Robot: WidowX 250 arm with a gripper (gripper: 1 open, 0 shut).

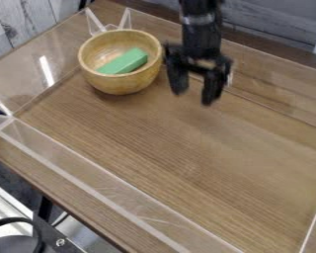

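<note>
The black gripper (197, 74) hangs from the arm at the top centre of the camera view, over the wooden table (188, 178). It is dark and blurred, and whether its fingers hold anything cannot be made out. To its left a round wooden bowl (102, 79) holds a green block (123, 61).
A white object with two pointed tips (110, 22) stands behind the bowl. Dark cables or parts (23, 237) lie at the bottom left corner. The front and right of the table are clear.
</note>
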